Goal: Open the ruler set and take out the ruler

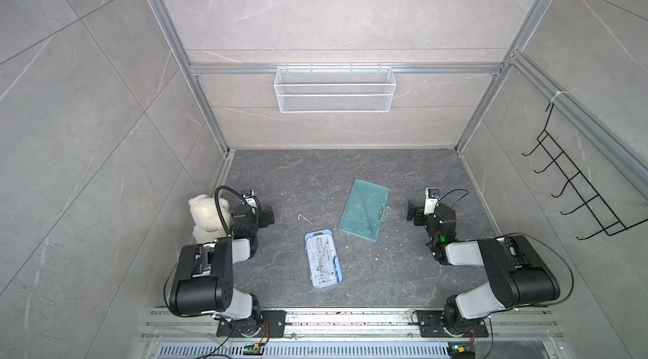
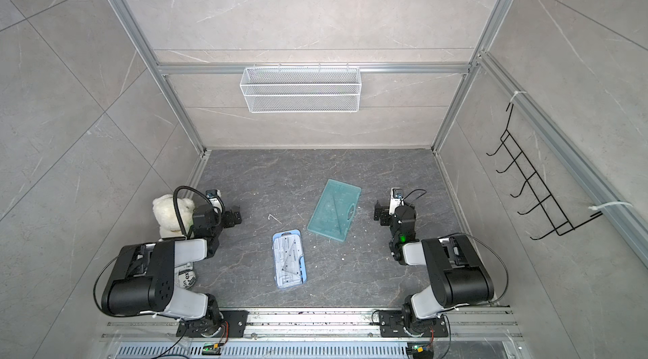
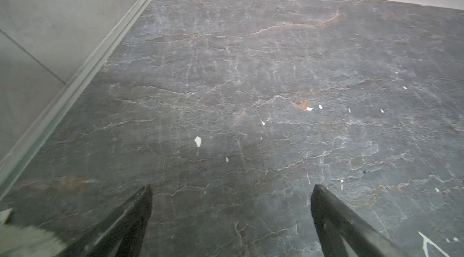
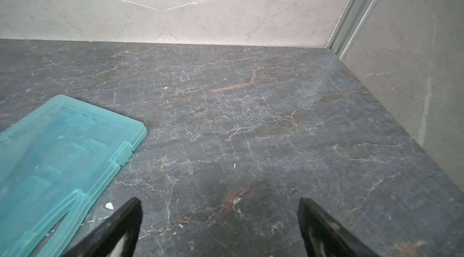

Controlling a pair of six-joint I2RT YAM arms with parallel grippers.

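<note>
In the top left view, a pale blue and white ruler set [image 1: 323,259] lies on the table between the arms, toward the front edge. Its case has a brighter blue edge, and flat ruler shapes show inside; whether the lid is latched cannot be seen. My left gripper is open above bare table, left of the set, with nothing between its fingers. Well to the right of the set, my right gripper stands open and empty too. The set appears in neither wrist view.
A flat teal case [image 1: 364,210] lies behind and right of the ruler set, near my right gripper. A white plush toy [image 1: 208,215] sits beside the left arm. Free table surrounds the set; a small white hook-shaped piece [image 1: 305,218] lies behind it.
</note>
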